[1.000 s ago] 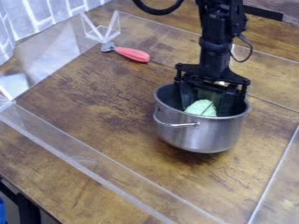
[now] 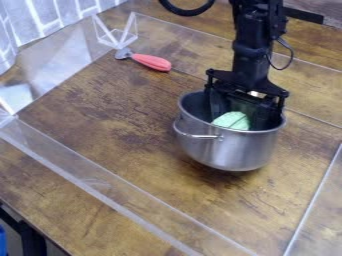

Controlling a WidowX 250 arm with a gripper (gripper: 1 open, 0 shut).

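A steel pot [image 2: 225, 150] with a side handle stands at centre right of the wooden table. Inside it lies a pale green object [image 2: 233, 121], partly hidden. My black gripper [image 2: 243, 106] reaches down from above into the top of the pot, over the green object; its fingertips are dark and hidden, so its state is unclear.
A red-handled tool [image 2: 150, 61] lies at the back left. Clear plastic edging [image 2: 87, 185] runs along the left and front. The left middle of the wooden table [image 2: 100, 120] is bare.
The pot and my gripper have shifted slightly up in the view, the gripper also slightly to the right.
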